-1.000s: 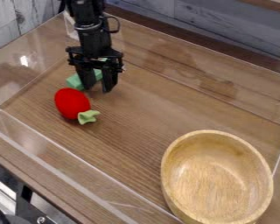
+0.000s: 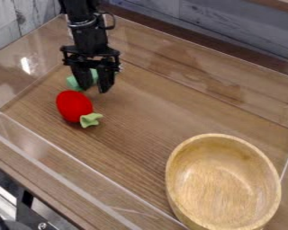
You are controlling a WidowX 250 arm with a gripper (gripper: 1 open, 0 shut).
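Observation:
The black gripper [image 2: 91, 72] hangs at the upper left of the camera view, open, its fingers around or just over a green object [image 2: 76, 80] on the wooden table. The gripper partly hides that object, and I cannot tell whether they touch. Just below and in front lies a red object [image 2: 75, 105] with a light green part at its lower right, like a strawberry or tomato toy.
A large empty tan bowl [image 2: 223, 180] fills the lower right of the table [image 2: 183, 99]. The middle and upper right are bare wood. Grey walls stand behind, and a dark cable is at the lower left corner.
The gripper moved a little to the left over the green object. The red object and the bowl have not visibly moved.

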